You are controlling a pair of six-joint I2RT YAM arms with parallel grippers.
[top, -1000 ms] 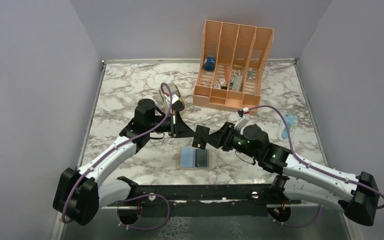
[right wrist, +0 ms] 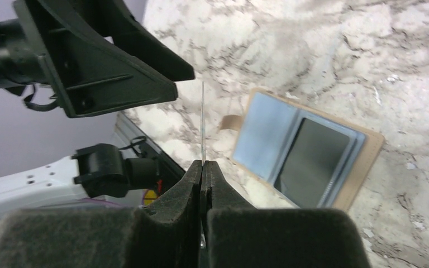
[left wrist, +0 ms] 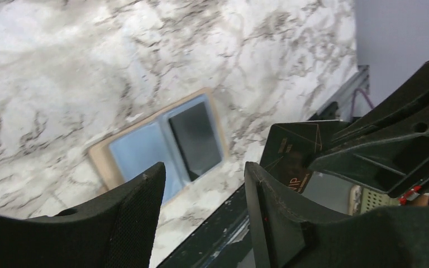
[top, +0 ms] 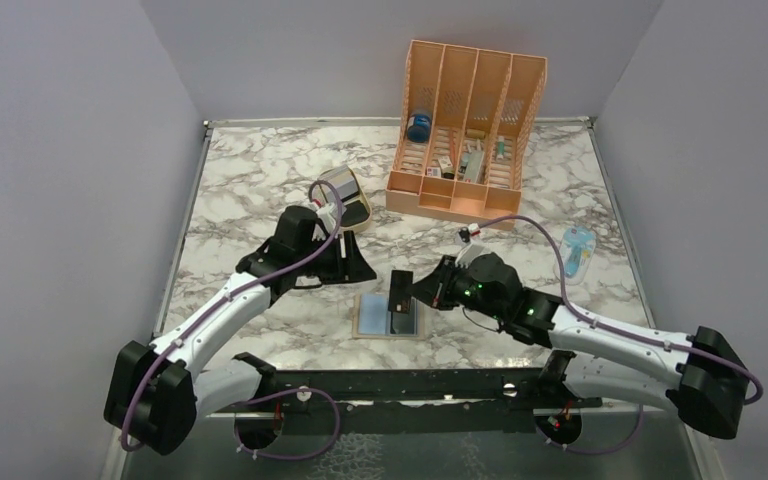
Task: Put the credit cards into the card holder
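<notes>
A black card (top: 400,290) is held in my right gripper (top: 422,290), shut on it; it shows edge-on as a thin line in the right wrist view and with gold markings in the left wrist view (left wrist: 284,156). My left gripper (top: 360,262) is open and empty, just up and left of the card. Below them lies the card holder (right wrist: 363,167) on a tan backing, opened flat, with a light blue half (left wrist: 139,156) and a dark half (left wrist: 195,137).
An orange organizer (top: 420,200) with small items stands at the back, a small case (top: 355,210) behind my left arm, a blue package (top: 575,255) at the right. Much of the marble table is clear.
My left gripper has opened and moved away from the card. My right gripper has shut on the card and shifted slightly toward the front, over the holder.
</notes>
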